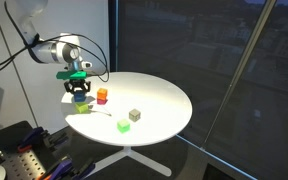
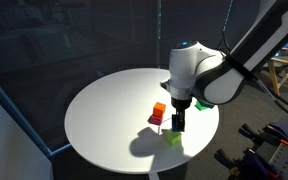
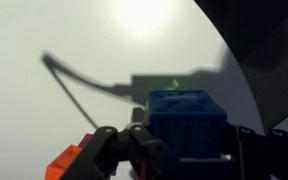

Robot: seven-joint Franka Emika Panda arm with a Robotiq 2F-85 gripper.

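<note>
My gripper [image 1: 79, 92] is shut on a blue cube [image 3: 187, 120], which fills the space between the fingers in the wrist view. Right beneath it sits a lime-green cube [image 1: 83, 107] on the white table. In exterior view 2 the lime-green cube [image 2: 174, 139] shows just under the gripper [image 2: 177, 122]. From the wrist only a green sliver [image 3: 172, 86] peeks out behind the blue cube. Whether the two cubes touch cannot be told.
Close by, an orange cube [image 1: 102, 93] stands on a pinkish-red cube [image 1: 101, 101]. A grey cube [image 1: 135, 115] and a green cube [image 1: 123, 126] lie farther along the round table [image 1: 164, 100]. Its far half is clear.
</note>
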